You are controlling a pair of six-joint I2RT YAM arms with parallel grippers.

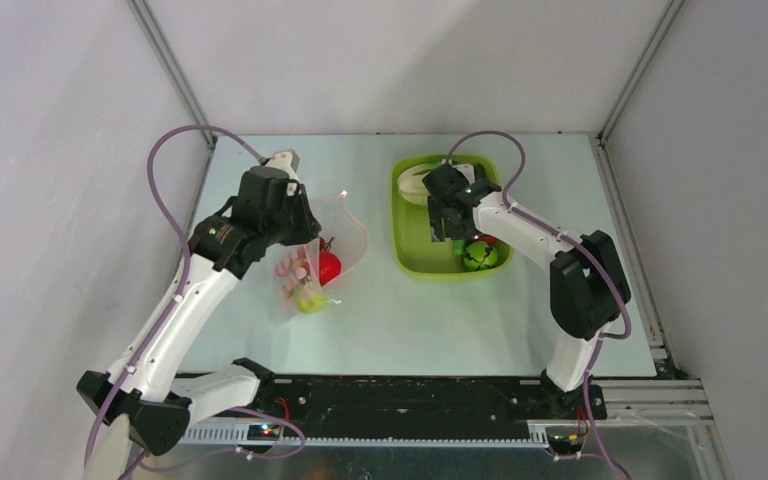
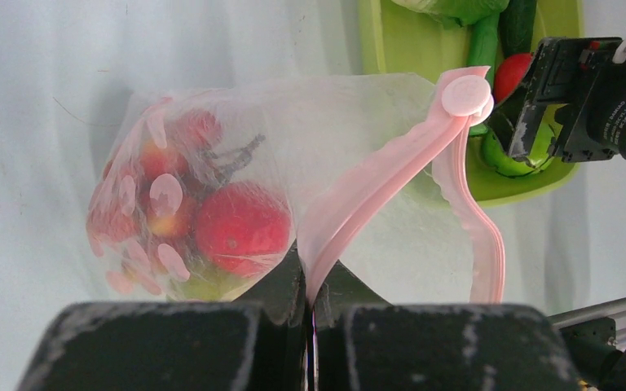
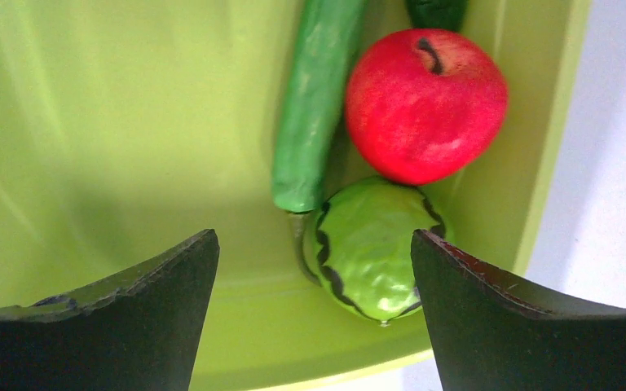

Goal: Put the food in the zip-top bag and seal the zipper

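Note:
The zip top bag (image 1: 345, 255) lies on the left of the table with red and yellow food inside, including a tomato (image 2: 240, 228). My left gripper is shut on the bag's pink zipper edge. My right gripper hangs inside the green bin, open, with nothing between its fingers. Beneath it are a green striped ball-shaped vegetable (image 3: 375, 244), a red apple (image 3: 424, 102) and a green cucumber-like vegetable (image 3: 314, 106).
The green bin (image 1: 410, 262) stands right of the bag, with a pale long item (image 1: 410, 188) at its back. The table (image 1: 440, 330) is clear in front of the bin.

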